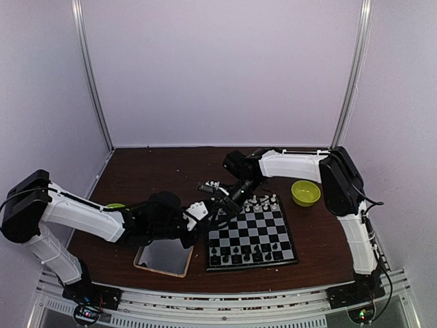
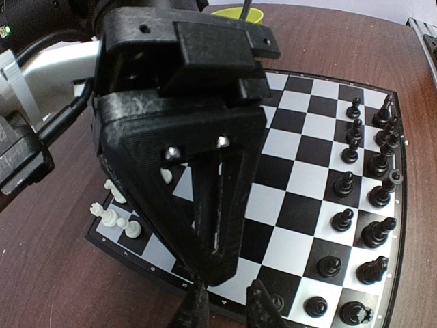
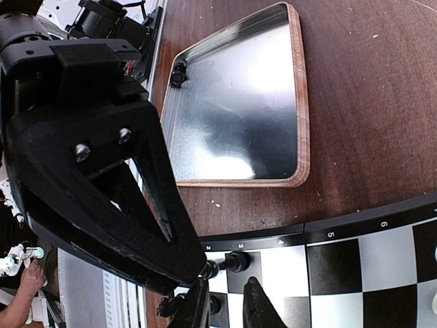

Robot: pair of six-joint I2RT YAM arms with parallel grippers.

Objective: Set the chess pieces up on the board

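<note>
Over the board's left side in the top view, my left gripper (image 1: 213,217) and right gripper (image 1: 222,219) come close together. Each wrist view is partly filled by the opposite gripper. The left fingertips (image 2: 194,304) and right fingertips (image 3: 199,294) stand a narrow gap apart; both look shut, and no object can be made out between either pair. The chessboard (image 1: 240,232) carries black pieces (image 2: 374,232) along one side and white pieces (image 2: 130,227) along the opposite side. Several white pieces are hidden behind the right gripper in the left wrist view.
A tray (image 3: 303,123) beside the board holds one small black piece (image 3: 179,74); the rest of its visible floor is bare. A green bowl (image 1: 305,193) stands right of the board, and another green item (image 1: 115,206) shows behind the left arm. The board's middle squares are clear.
</note>
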